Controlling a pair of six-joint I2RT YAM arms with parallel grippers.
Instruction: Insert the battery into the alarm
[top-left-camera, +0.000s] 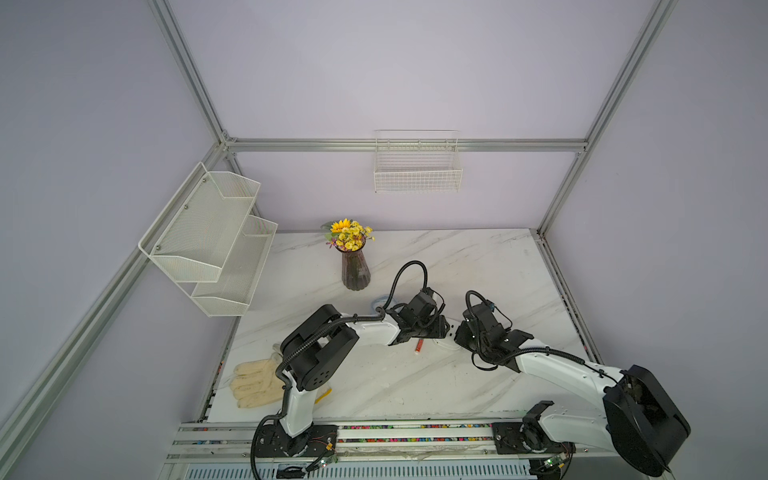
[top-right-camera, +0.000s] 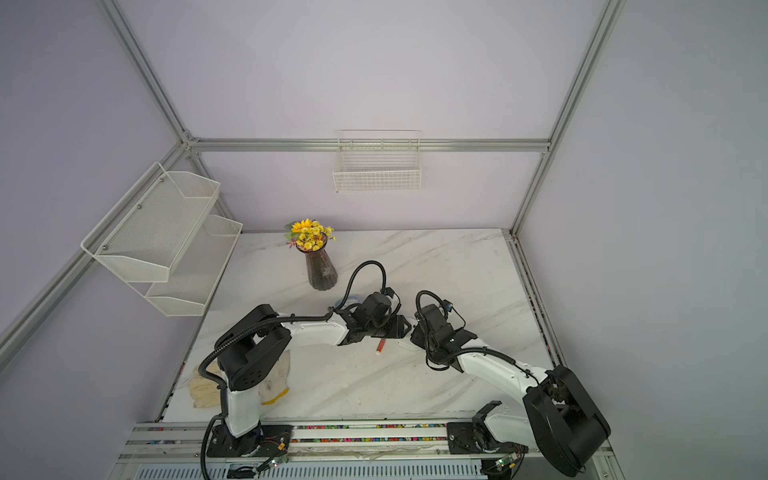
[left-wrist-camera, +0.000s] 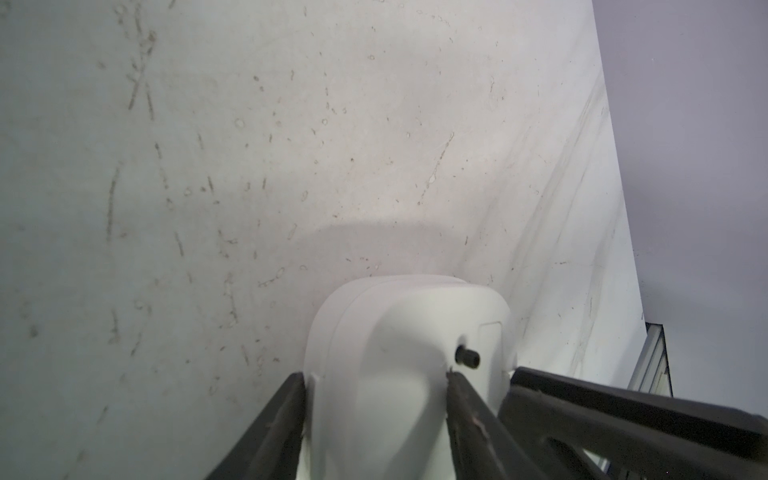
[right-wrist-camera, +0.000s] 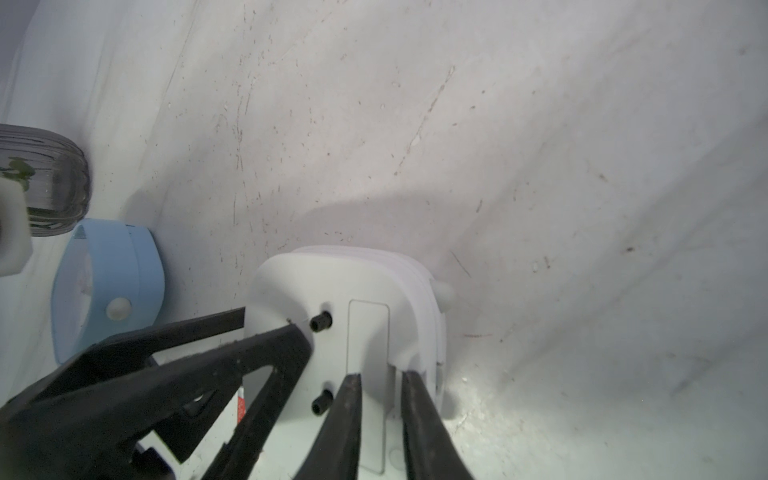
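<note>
The white rounded alarm stands on the white table, its back with two dark studs and an outlined panel facing my right wrist camera. My left gripper has its fingers either side of the alarm's body. My right gripper is shut, its fingertips at the alarm's back beside that panel, no held object visible between them. A red battery-like cylinder lies on the table just left of the alarm, mostly hidden in the right wrist view.
A light blue band-shaped object lies behind the alarm. A flower vase stands at the back, beige gloves lie at the front left, and wire baskets hang on the walls. The table's right part is clear.
</note>
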